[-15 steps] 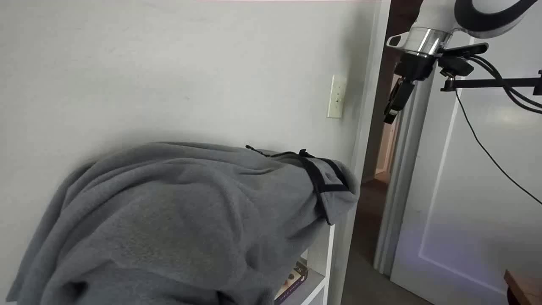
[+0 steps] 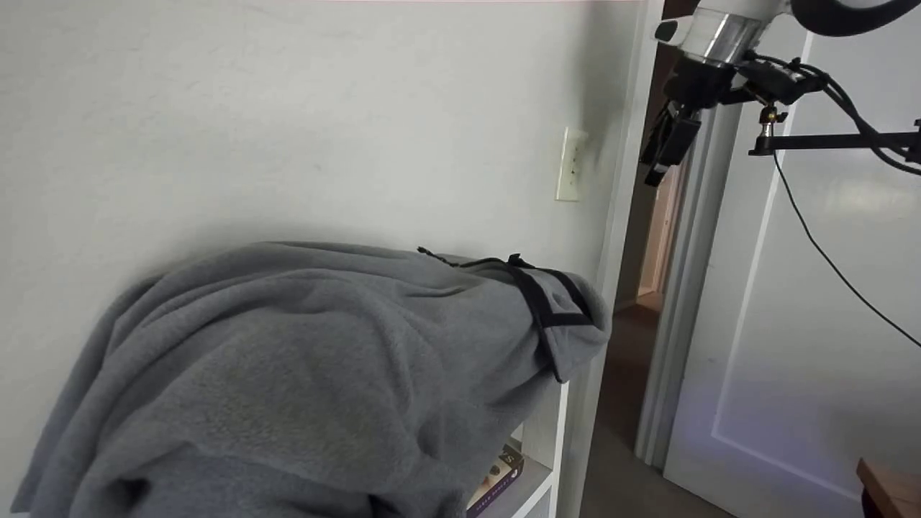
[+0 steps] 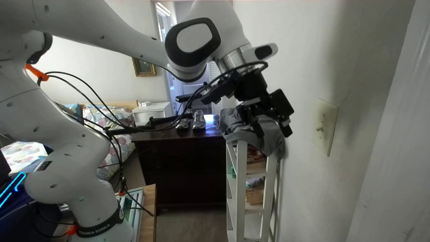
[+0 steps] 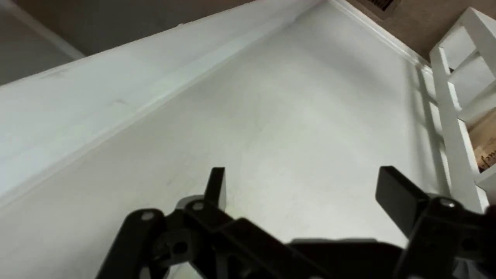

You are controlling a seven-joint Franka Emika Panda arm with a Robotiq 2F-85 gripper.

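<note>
My gripper stands open in the wrist view, its two black fingers (image 4: 215, 188) wide apart and only bare white wall showing between them. On that wall a cream light switch plate (image 2: 570, 164) with a single small toggle is mounted beside the door frame. From exterior view 2, the same switch plate (image 3: 327, 128) is to the right of my gripper (image 3: 273, 131), with a gap between them. Exterior view 1 has the gripper (image 2: 658, 168) hanging tilted in front of the doorway, right of the plate. No switch plate is discernible in the wrist view.
A grey fleece (image 2: 302, 371) is draped over a white shelf (image 3: 240, 181) against the wall, below the gripper's height. Behind stands a dark dresser (image 3: 181, 169) with shoes on top. A white door (image 2: 794, 345) stands at the right of exterior view 1.
In exterior view 1 my gripper has risen and shifted slightly left, turning somewhat so that more of its fingers shows. Fleece, shelf and switch plate have stayed put.
</note>
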